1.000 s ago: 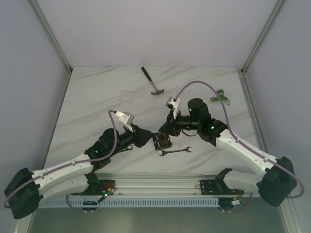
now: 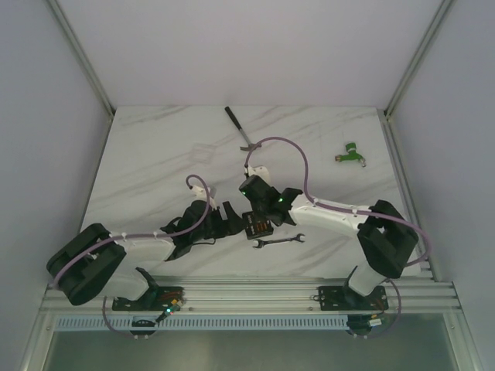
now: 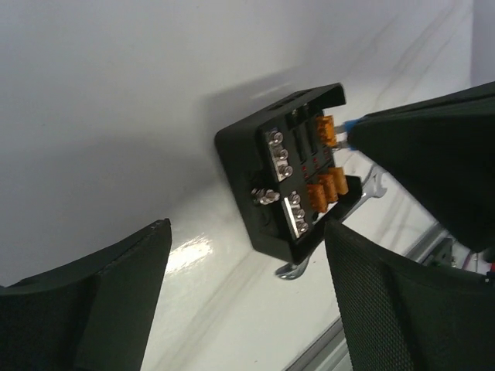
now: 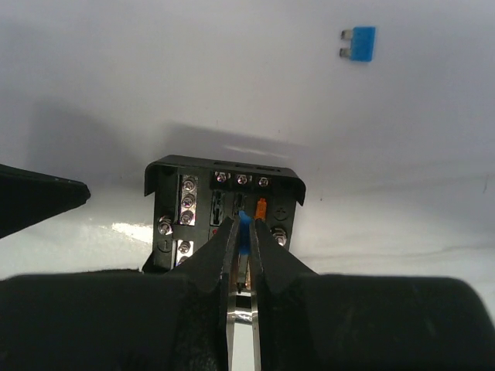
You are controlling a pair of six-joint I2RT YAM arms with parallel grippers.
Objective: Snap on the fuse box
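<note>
The black fuse box point(image 3: 259, 197) lies on the white surface, orange fuses seated in it. My right gripper is directly over it, shut on a blue fuse point(image 4: 244, 226); whether the fuse is seated cannot be told. My left gripper point(image 2: 230, 222) is just left of the box, finger part open, with a wide space between its fingers in the left wrist view. In the top view the right gripper partly covers the box.
A wrench point(image 2: 278, 241) lies beside the box. A loose blue fuse point(image 4: 361, 43) lies on the surface. A hammer point(image 2: 240, 130) and green valve point(image 2: 350, 154) lie farther back. The left of the table is clear.
Both arms have moved inward toward the fuse box. My right gripper has come left and over the box; my left one has shifted slightly right.
</note>
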